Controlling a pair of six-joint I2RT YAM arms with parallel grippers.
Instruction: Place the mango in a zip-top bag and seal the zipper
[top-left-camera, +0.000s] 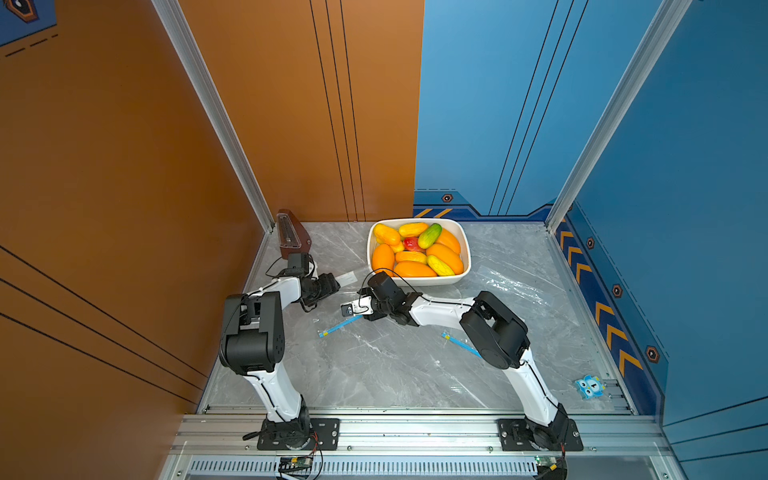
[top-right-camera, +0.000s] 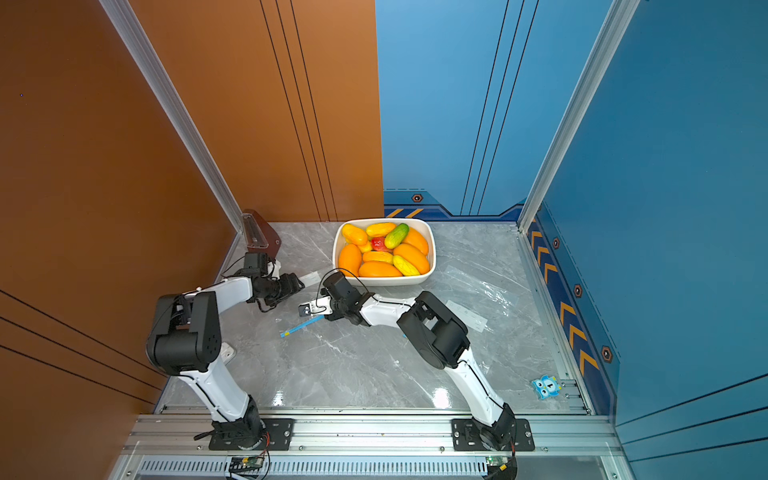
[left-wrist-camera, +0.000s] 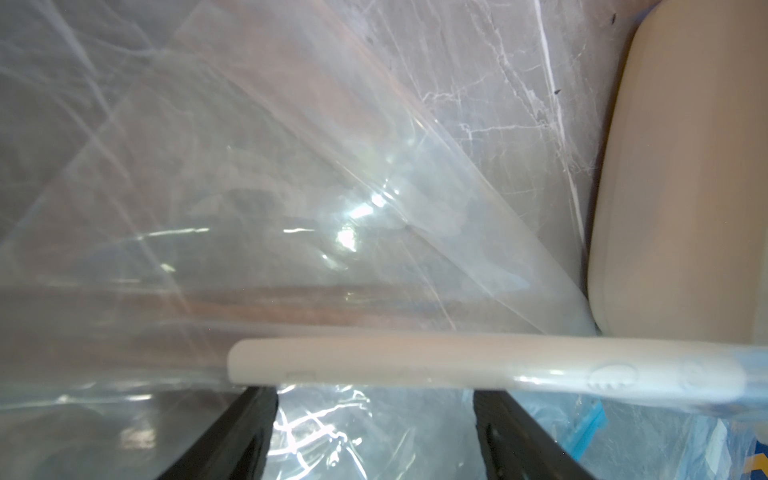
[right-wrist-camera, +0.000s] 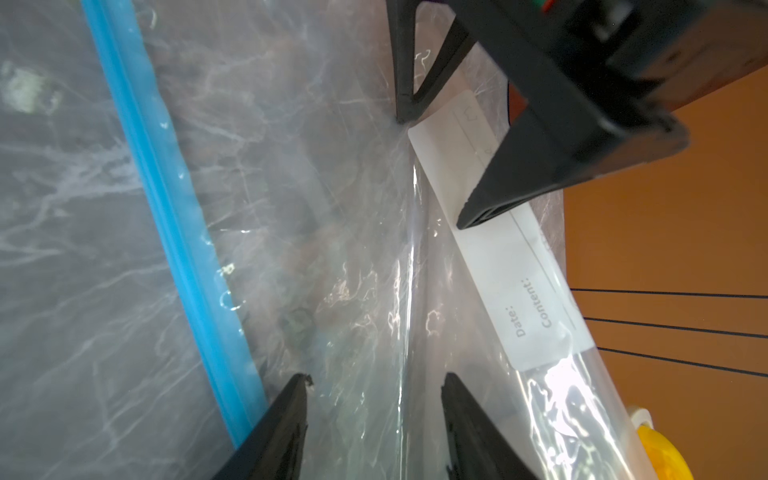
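Several orange-yellow mangoes (top-left-camera: 443, 258) lie in a white bin (top-left-camera: 469, 257) at the back. A clear bag (right-wrist-camera: 344, 264) lies on the table in front of it, with a blue zipper strip (right-wrist-camera: 180, 232) and a white label (right-wrist-camera: 512, 288). Over the bag, my right gripper is open, its fingers apart. My left gripper is at the bag's label; the right wrist view shows one of its fingers (right-wrist-camera: 512, 184) over that label. The left fingers stand apart, and whether film is caught there cannot be told. A blurred white bar (left-wrist-camera: 480, 364) crosses before them.
A second blue strip (top-left-camera: 461, 345) lies beneath the right arm. At the back left stands a brown object (top-left-camera: 293, 233); a small blue owl-like item (top-left-camera: 590, 387) is at the front right. The front middle of the table is clear.
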